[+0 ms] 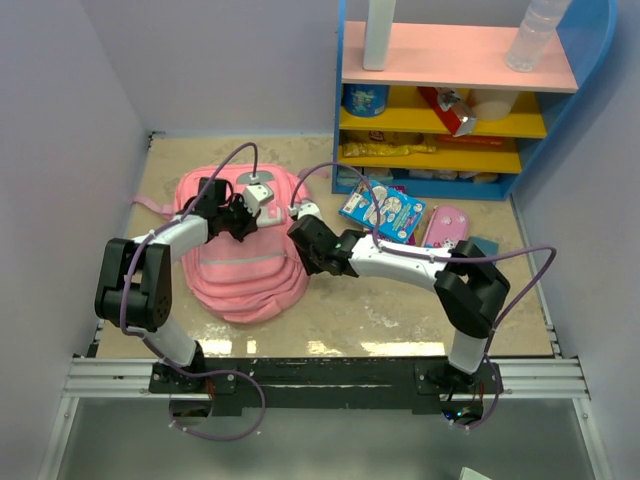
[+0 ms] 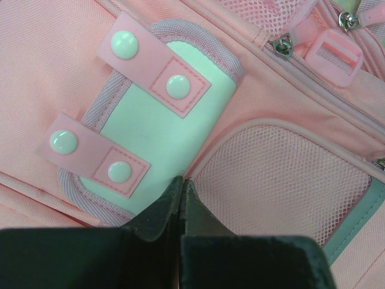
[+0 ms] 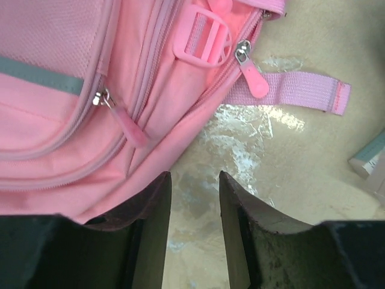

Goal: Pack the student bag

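A pink bag (image 1: 240, 268) lies flat on the floor, left of centre. My left gripper is shut over the bag's front, its tips at the lower edge of a mint-green patch (image 2: 156, 126) with pink snap tabs; nothing shows between them. Beside the bag's right edge, my right gripper stands part open, with bare floor seen between its fingers. Zipper pulls (image 3: 126, 125) and a pink buckle (image 3: 201, 37) show along that edge in the right wrist view. To the right lie a blue printed box (image 1: 385, 210) and a pink case (image 1: 447, 226).
A blue shelf unit (image 1: 340, 100) stands at the back with a red box (image 1: 450, 110) and a blue tin (image 1: 366, 98). A dark teal item (image 1: 484, 247) lies by the right arm. Floor between the arms at the front is clear.
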